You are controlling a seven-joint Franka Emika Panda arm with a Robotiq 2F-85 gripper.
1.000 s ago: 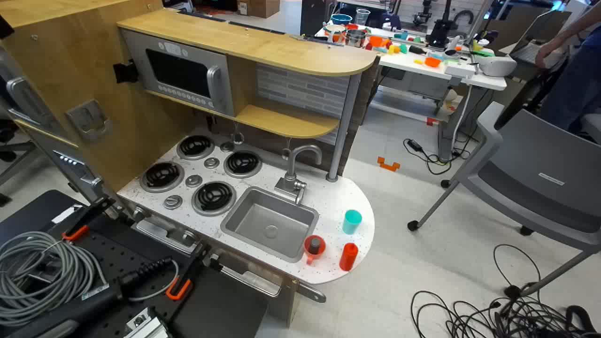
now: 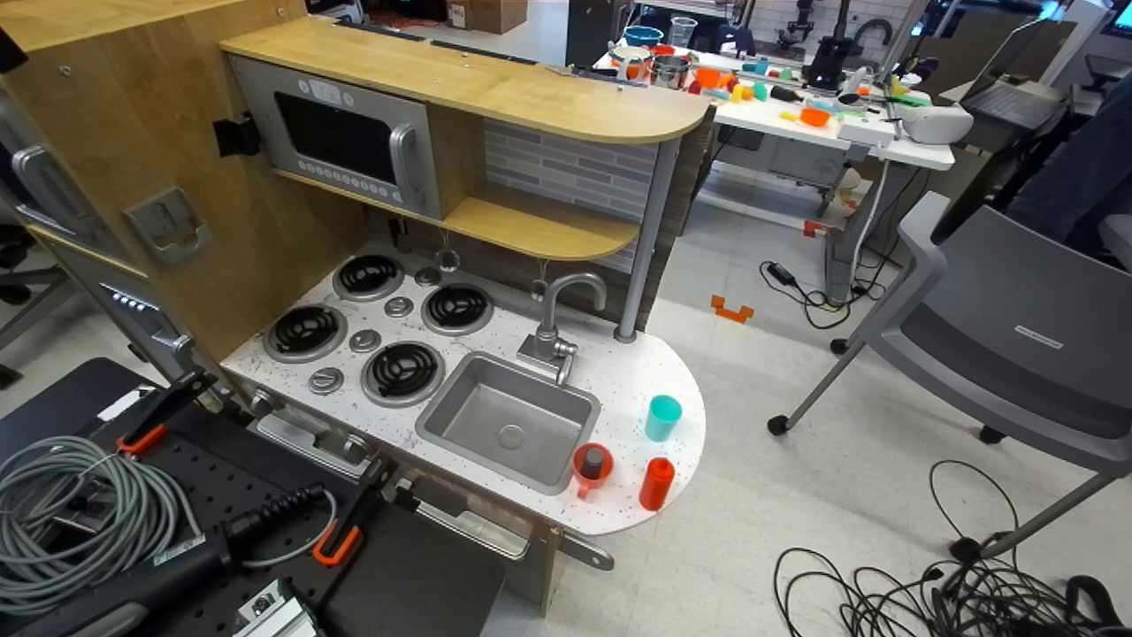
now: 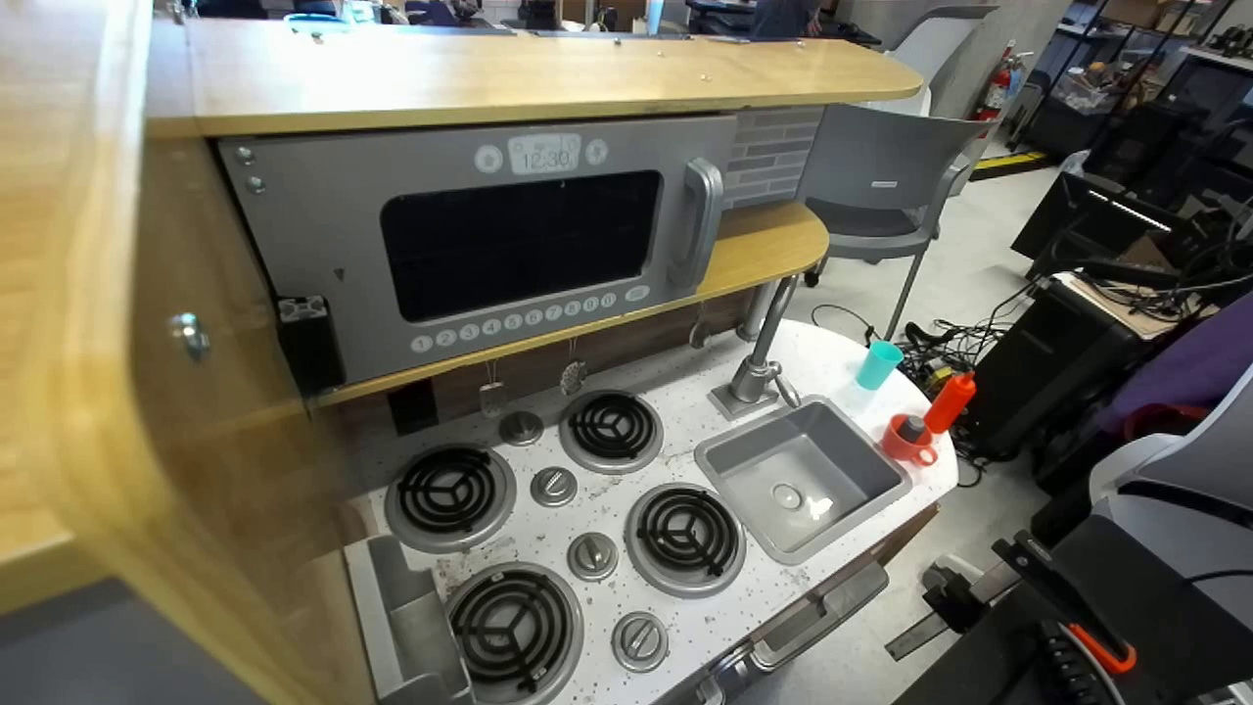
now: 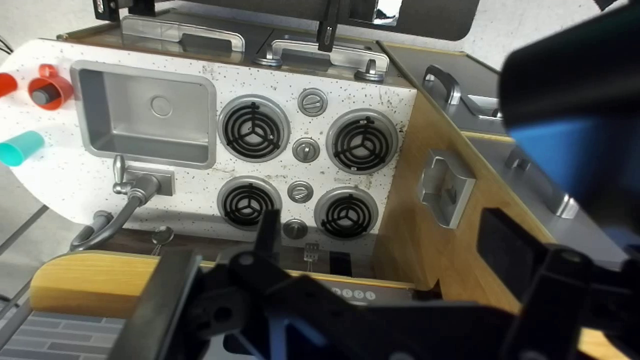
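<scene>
Wide apart at the bottom of the wrist view are the black fingers of my gripper; it is open, with nothing between them. Below it lies the toy kitchen counter. A red mug (image 2: 592, 465) with a dark object inside stands beside the sink, close to its corner. Next to the mug is a red bottle (image 2: 657, 484), upright on the counter's rounded end. A teal cup (image 2: 663, 418) stands behind these two; the wrist view shows the same teal cup (image 4: 21, 148) at its left edge, far from my fingers. Neither exterior view shows the gripper.
The grey sink (image 2: 463, 435) is empty, with a faucet (image 2: 548, 318) behind it. Several black burners and knobs cover the stove side, all bare. Overhead, the microwave (image 3: 341, 200) is closed. A wooden side panel (image 4: 414, 240) rises beside the stove.
A person at the far right edge of exterior view 1 has shifted, their arm no longer reaching toward the laptop. The cups, mug and bottle have not moved.
</scene>
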